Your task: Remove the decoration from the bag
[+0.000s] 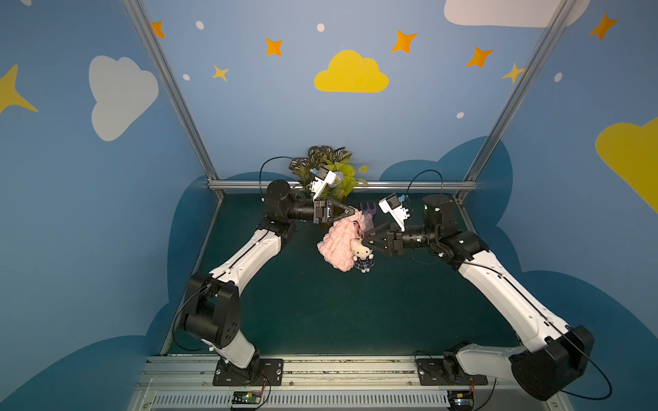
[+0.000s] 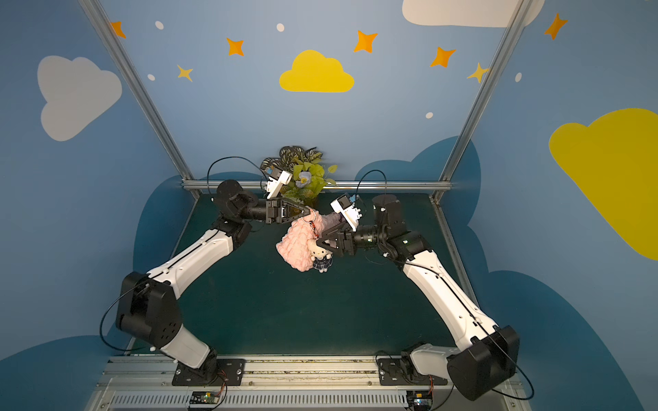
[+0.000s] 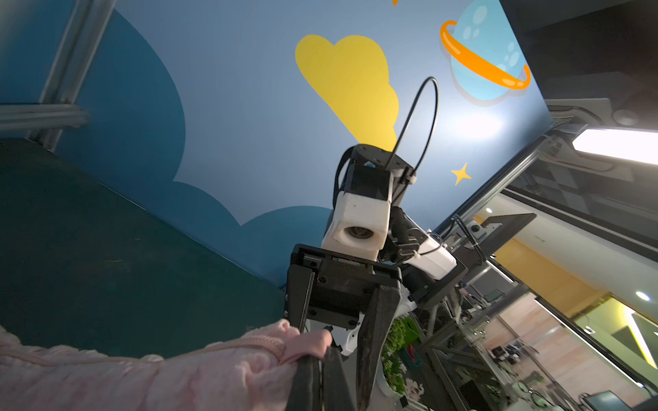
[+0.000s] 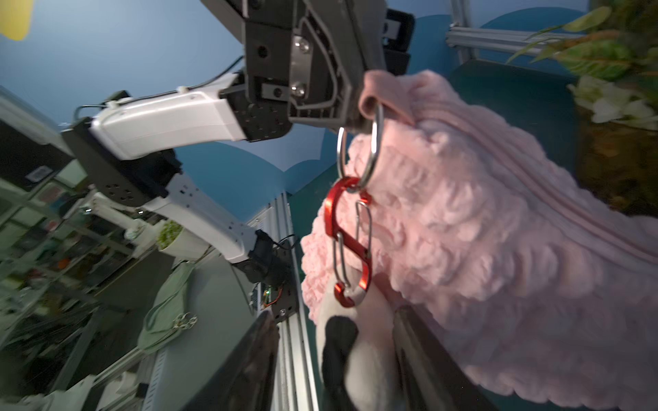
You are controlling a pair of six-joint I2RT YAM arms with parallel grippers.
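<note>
A pink puffy bag hangs from my left gripper, which is shut on the small pink tab at its zipper end. Through that tab runs a metal ring, and a red carabiner is linked to the ring. Below the carabiner is the decoration, a white plush doll in a dark plaid skirt, close against the bag. My right gripper stands open, its blurred fingers on either side of the doll's head. How the carabiner joins the doll is hard to make out.
A leafy plant stands at the back, just behind the left gripper. Partly hidden behind the bag is a purple fork-like thing. The front of the dark green table is clear.
</note>
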